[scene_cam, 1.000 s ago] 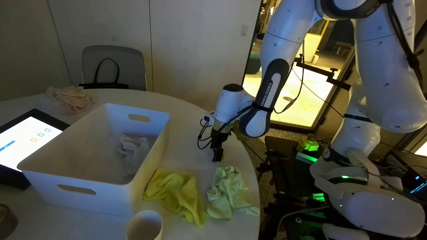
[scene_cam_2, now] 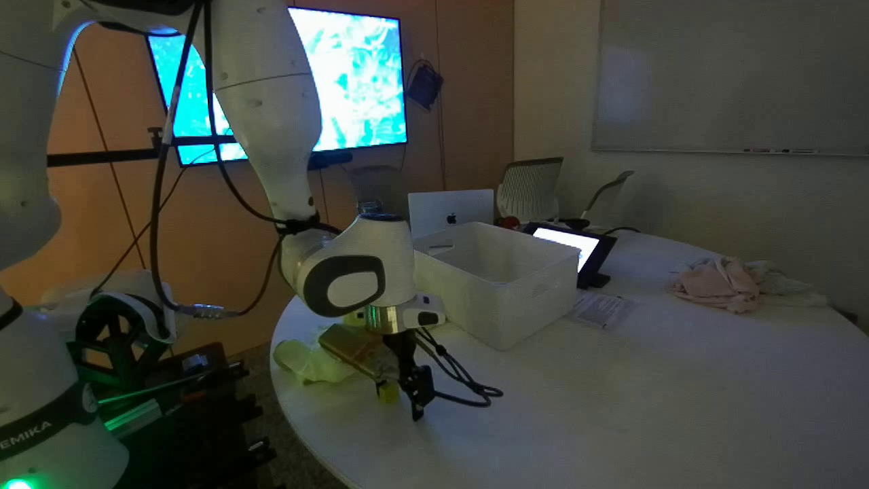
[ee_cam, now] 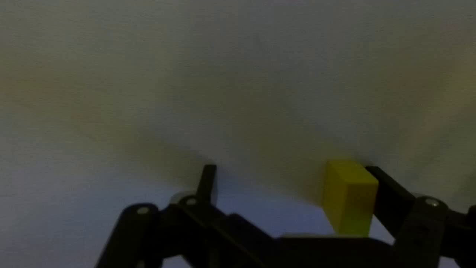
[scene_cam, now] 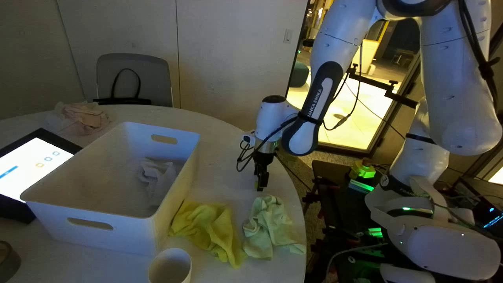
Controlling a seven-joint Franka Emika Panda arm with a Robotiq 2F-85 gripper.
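My gripper is open low over the table, its black fingers wide apart. Between them is a small yellow block (ee_cam: 350,196), close against the right finger; whether they touch I cannot tell. The same block (scene_cam_2: 388,392) appears beside the fingers in exterior view 2. In exterior view 1 the gripper (scene_cam: 261,184) hangs behind a pale green cloth (scene_cam: 269,228) and a bright yellow cloth (scene_cam: 210,228), both crumpled on the table. Left of the gripper stands a white bin (scene_cam: 94,207) with a whitish cloth (scene_cam: 158,179) inside.
A white cup (scene_cam: 170,268) stands by the bin's near corner. The lit tablet (scene_cam: 33,165) lies beyond the bin, and a pink cloth (scene_cam_2: 717,284) rests at the far side. Clear tabletop (scene_cam_2: 619,407) extends across the front in exterior view 2.
My gripper has shifted slightly to the right in exterior view 1, and its wrist has turned. The bin, cup and cloths have not moved.
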